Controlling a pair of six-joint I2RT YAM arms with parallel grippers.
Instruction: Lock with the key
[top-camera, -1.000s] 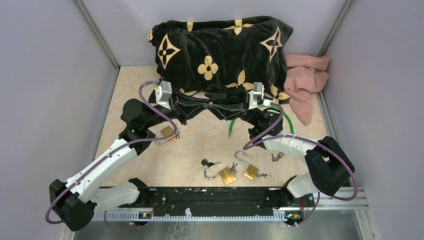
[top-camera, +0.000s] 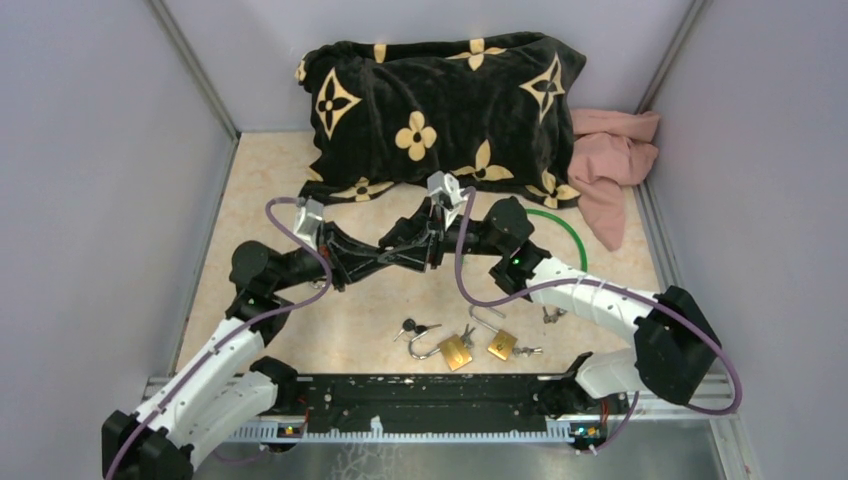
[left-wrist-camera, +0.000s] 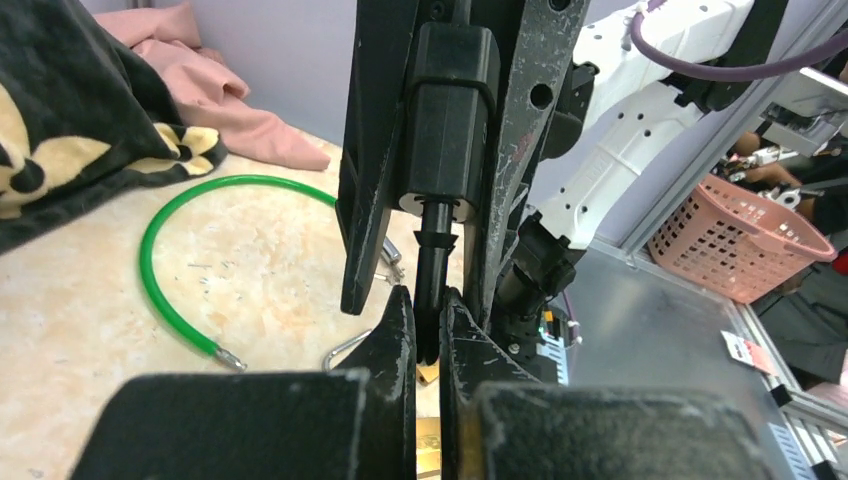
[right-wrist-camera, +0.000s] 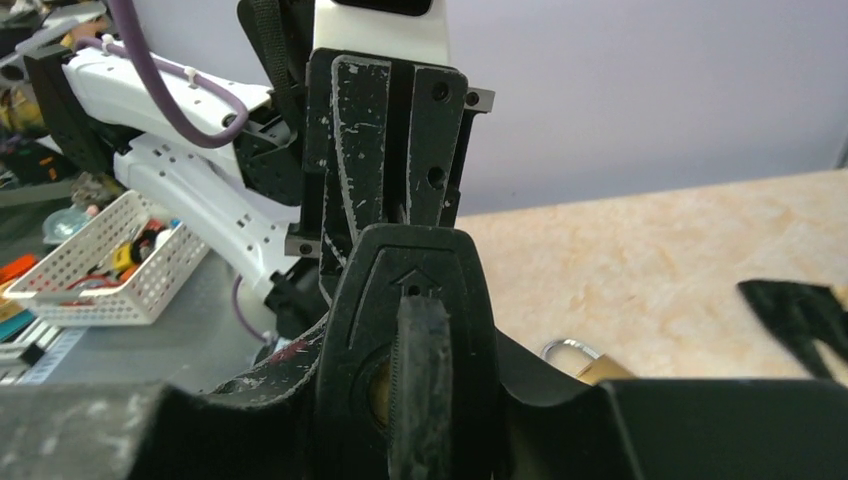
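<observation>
In the left wrist view, a black lock body (left-wrist-camera: 447, 120) sits between the fingers of my right gripper. A thin black rod-like piece (left-wrist-camera: 432, 260) meets the near end of this body, and my left gripper is shut on it. The right wrist view shows the lock body (right-wrist-camera: 405, 270) from its other side, with an arrow mark and a brass-coloured spot. A narrow dark upright strip stands in front; whether it is a key head, I cannot tell. From above, the grippers meet over the middle of the table.
Below lie two brass padlocks, one (top-camera: 457, 352) beside the other (top-camera: 502, 344), with keys. Black-headed keys (top-camera: 408, 325) lie left of them. A green cable (left-wrist-camera: 160, 280) curves near the pink cloth (top-camera: 612, 165). A dark patterned blanket (top-camera: 440, 120) fills the back.
Both grippers, still meeting, have shifted left and toward the table's front edge. The left arm now covers most of the padlock on the left.
</observation>
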